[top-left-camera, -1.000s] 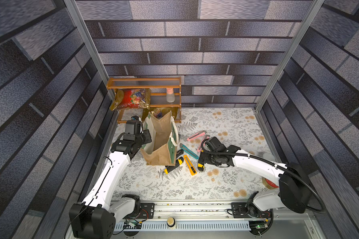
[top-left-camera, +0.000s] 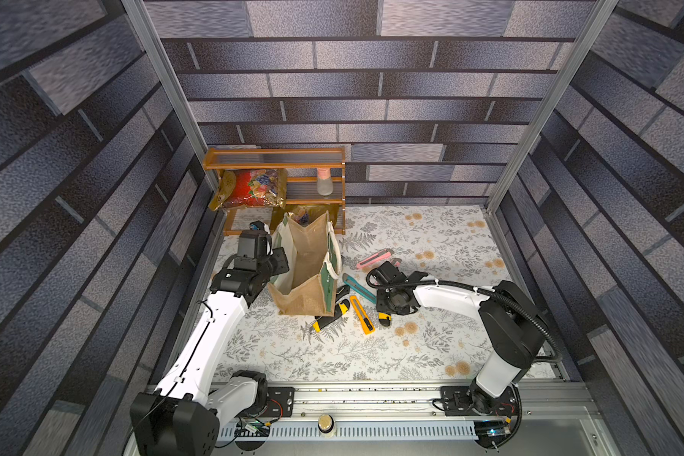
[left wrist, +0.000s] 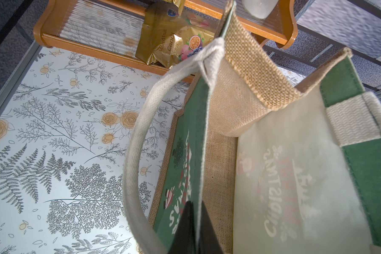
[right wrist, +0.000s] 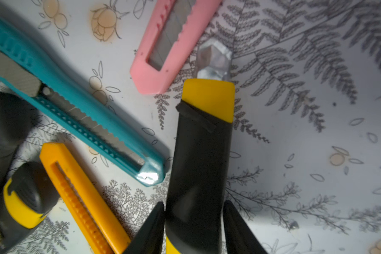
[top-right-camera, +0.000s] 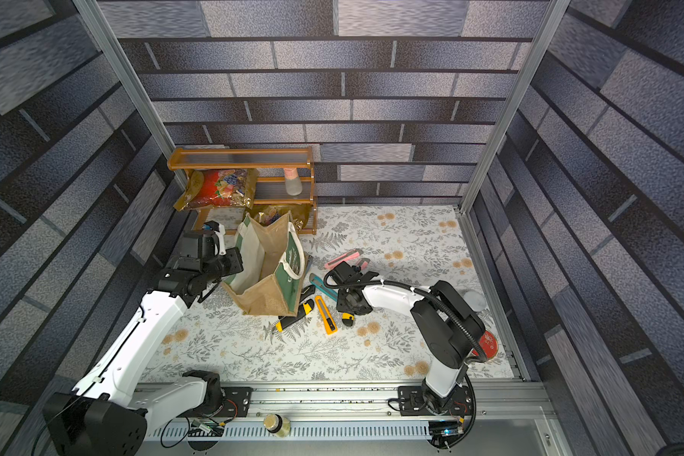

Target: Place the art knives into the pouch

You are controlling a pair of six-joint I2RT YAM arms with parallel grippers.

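Observation:
A tan-and-green burlap pouch (top-left-camera: 307,262) stands open, left of centre. My left gripper is shut at its near rim, over a green panel with white handle (left wrist: 135,169); whether cloth is pinched is unclear. My right gripper hangs low over a black-and-yellow art knife (right wrist: 199,160), its part-open fingers on either side of the knife's lower body. Nearby lie a teal knife (right wrist: 72,101), a pink knife (right wrist: 173,46), a yellow knife (right wrist: 84,199) and another black-and-yellow knife (top-left-camera: 328,317).
A wooden rack (top-left-camera: 273,155) with snack bags and a bottle (top-left-camera: 324,182) stands behind the pouch. Red and white round objects (top-right-camera: 485,343) sit at the right edge. The back-right table is clear.
The right arm has swung inward, bringing its gripper slightly left onto the black-and-yellow knife. The left arm and pouch have not visibly moved.

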